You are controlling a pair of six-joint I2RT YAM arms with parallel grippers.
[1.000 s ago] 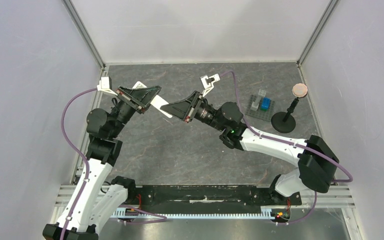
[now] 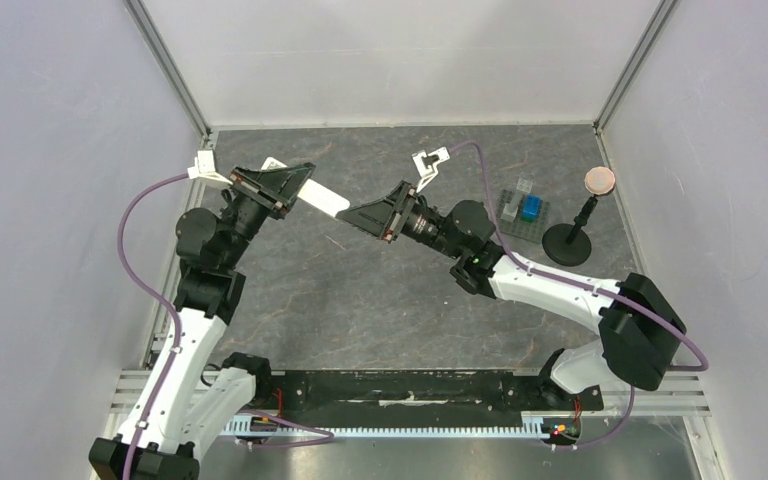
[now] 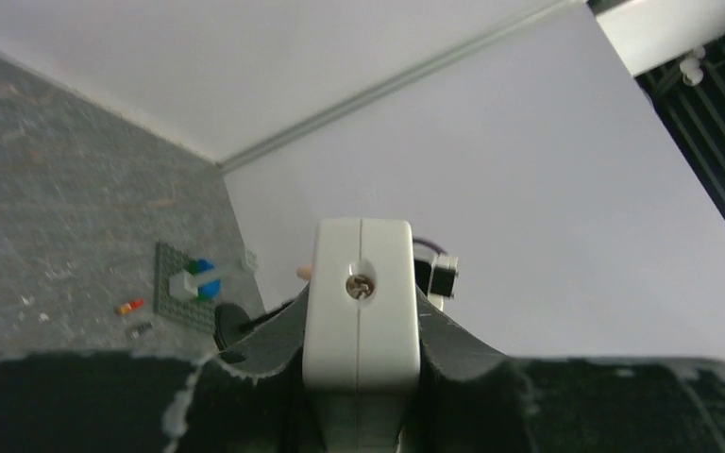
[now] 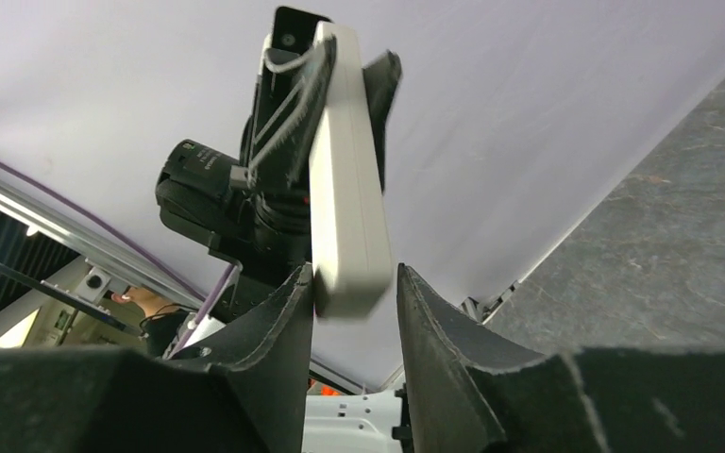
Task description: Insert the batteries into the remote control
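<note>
The white remote control (image 2: 322,198) is held in the air by my left gripper (image 2: 289,186), shut on it; in the left wrist view its white end (image 3: 359,321) fills the lower middle, in the right wrist view it stands lengthwise (image 4: 347,179). My right gripper (image 2: 354,216) is part open, its fingers (image 4: 444,368) at the remote's near end, with a gap between them and no clear grasp. Small red and dark cylinders, likely batteries (image 3: 130,306), lie on the table beside the grid plate.
A grid plate (image 2: 523,229) with clear and blue blocks (image 2: 531,208) sits at the back right, beside a round stand (image 2: 566,245). The middle and front of the table are clear.
My left gripper with the remote has moved slightly left and up in the top view; my right gripper has shifted slightly right, so more of the remote shows between them.
</note>
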